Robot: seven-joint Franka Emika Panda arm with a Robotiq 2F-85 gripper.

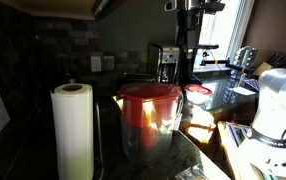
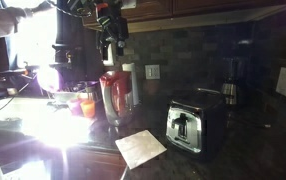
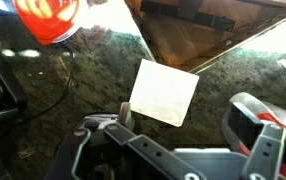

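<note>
In the wrist view a flat white square (image 3: 164, 92) lies on the dark counter. Nearer the camera, at the bottom, my gripper has its fingers spread wide, with nothing seen held between them. The same pale square (image 2: 140, 148) rests before the toaster (image 2: 196, 122) in exterior view 2. A clear container with a red rim (image 1: 150, 112) fills the middle of exterior view 1. My gripper (image 2: 113, 45) hangs above the counter, over the container's side in exterior view 2.
A paper towel roll (image 1: 74, 132) stands upright left of the container. An orange cup (image 2: 87, 107) is near the bright window side. A red round item (image 3: 48, 15) sits at the wrist view's top left. Dark counter around the white square is bare.
</note>
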